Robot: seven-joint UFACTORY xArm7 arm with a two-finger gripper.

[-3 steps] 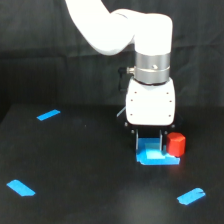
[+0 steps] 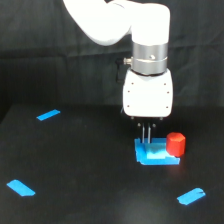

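Note:
A white arm reaches down from the top of the camera view. Its gripper [image 2: 147, 140] points straight down, the slim fingers close together over a small blue container [image 2: 150, 157]. Whether they are fully shut, or have anything thin between them, is too small to make out. The fingertips overlap the container's back part in the picture. A red block-like object [image 2: 176, 144] shows at the container's right side; I cannot tell whether it rests in it or against it.
Blue strips of tape [image 2: 48, 115] mark the dark table at the far left, with another strip [image 2: 20, 188] at the front left and one more [image 2: 191, 196] at the front right. The table's middle and left are bare.
The hand has risen slightly and shifted a little left. Its fingers, wider apart before, are now nearer each other. The red object and the blue container look unmoved.

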